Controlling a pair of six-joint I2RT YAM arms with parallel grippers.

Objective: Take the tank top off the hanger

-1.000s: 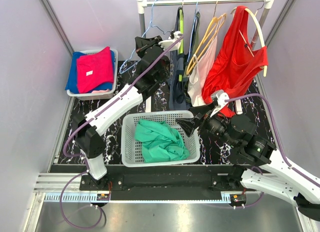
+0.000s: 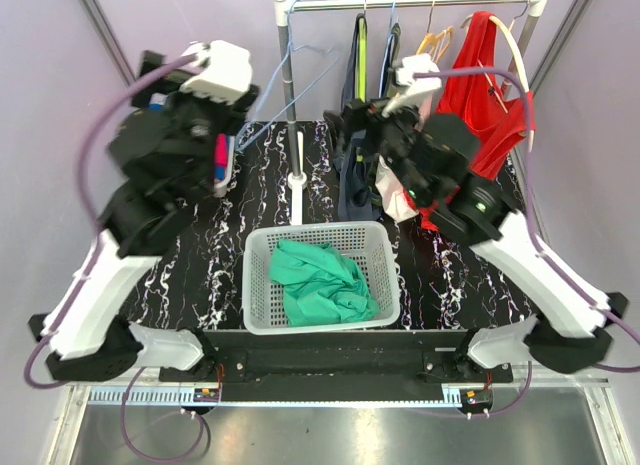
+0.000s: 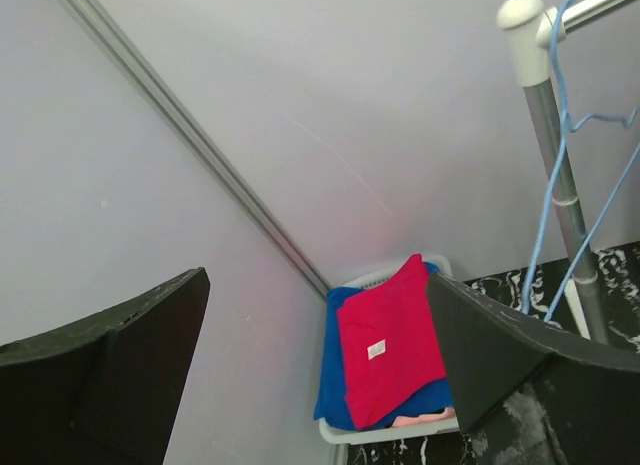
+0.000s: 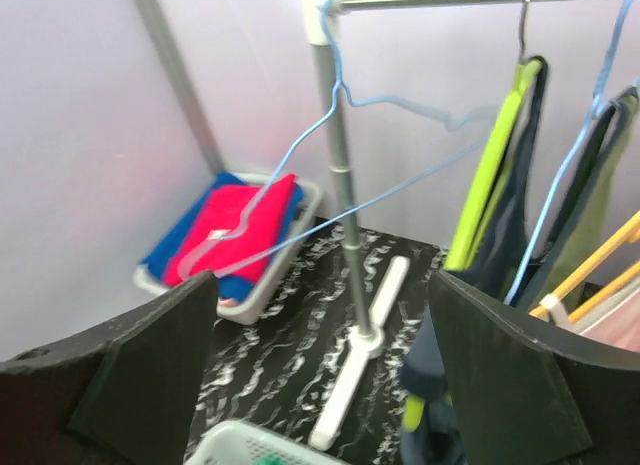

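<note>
A crumpled green garment (image 2: 318,283) lies in the white basket (image 2: 262,320) at the front; whether it is a tank top I cannot tell. An empty blue hanger (image 2: 312,85) hangs at the rack's left end, also seen in the left wrist view as a blue hanger wire (image 3: 546,217). A red tank top (image 2: 487,120) hangs at the right end, partly behind my right arm. My left gripper is open and empty, left of the blue hanger. Also open and empty, my right gripper is raised near the rack, facing the blue hanger.
Dark clothes with a lime-green strip (image 4: 490,160) hang right of the blue hanger. An orange hanger (image 4: 585,275) is farther right. A back-left basket (image 4: 262,303) holds red (image 3: 392,340) and blue folded clothes. The rack post (image 4: 345,185) stands between that basket and the dark clothes.
The left gripper has opened, let go of the blue hanger wire and moved left; the hanger now swings free. The right arm has risen from the front basket toward the rack, its gripper open throughout.
</note>
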